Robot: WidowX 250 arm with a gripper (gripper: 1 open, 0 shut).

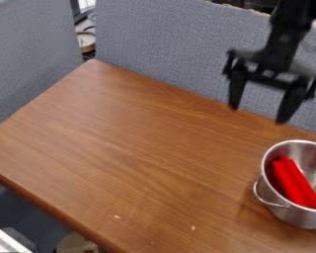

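Observation:
My gripper [263,97] is open above the back right of the wooden table, slightly blurred, with nothing between its black fingers. Below it, at the right edge of the view, a silver metal pot [273,199] with a wire handle stands on the table. A red elongated object [295,183] lies inside the pot, tilted along its length.
Grey padded walls [161,40] border the table at the back and left. The middle and left of the tabletop are bare. Some clutter lies off the table at the lower left.

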